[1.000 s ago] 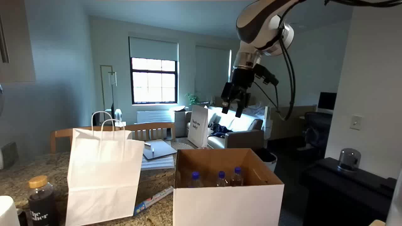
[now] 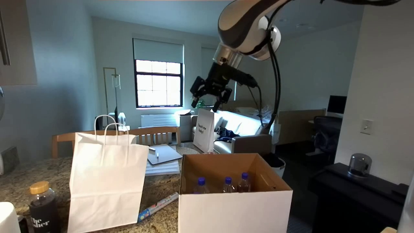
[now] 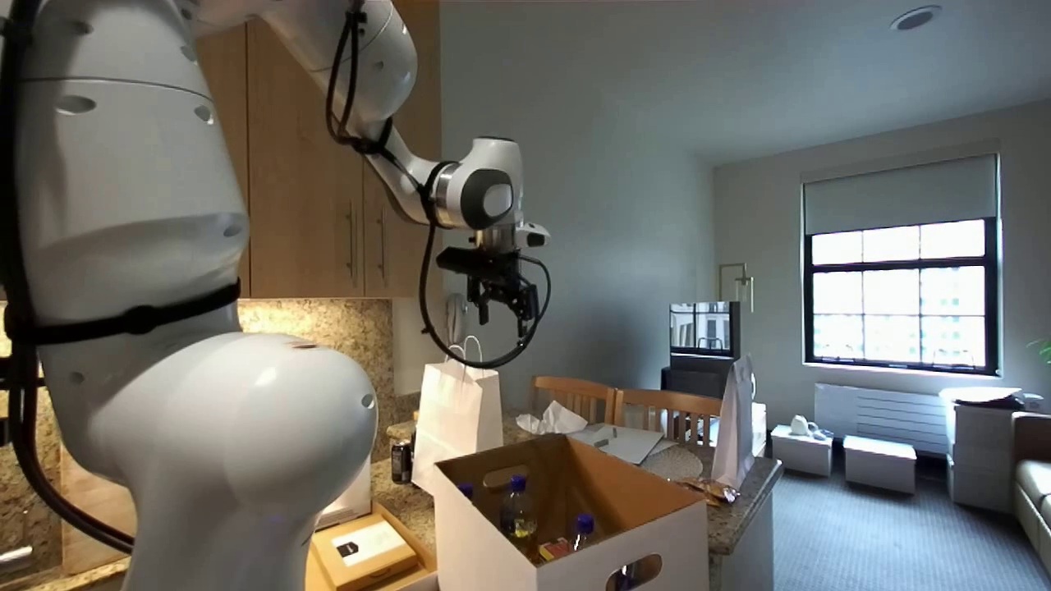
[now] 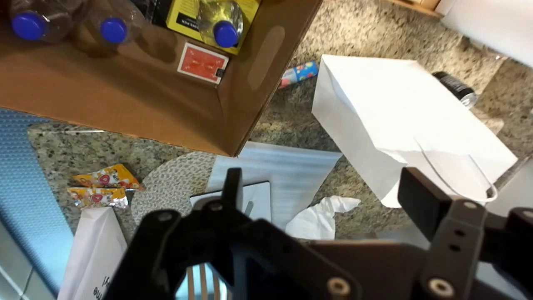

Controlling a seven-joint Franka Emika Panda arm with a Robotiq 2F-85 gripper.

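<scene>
High above the counter, my gripper hangs open and empty, its two black fingers spread wide. Below it in the wrist view lie the white paper bag with looped handles and the corner of a cardboard box. Inside that box are bottles with blue caps, a red card pack and a yellow package. Exterior view 1 shows the white bag upright, left of the box. Nothing touches the gripper.
A second white bag with printing stands at the counter's far side. Around it are snack packets, papers, a crumpled tissue and a colourful tube. A black can stands beside the first bag.
In exterior view 1 the arm has swung left and the gripper has tilted; its fingers are still wide apart. The box and bags have not moved.
</scene>
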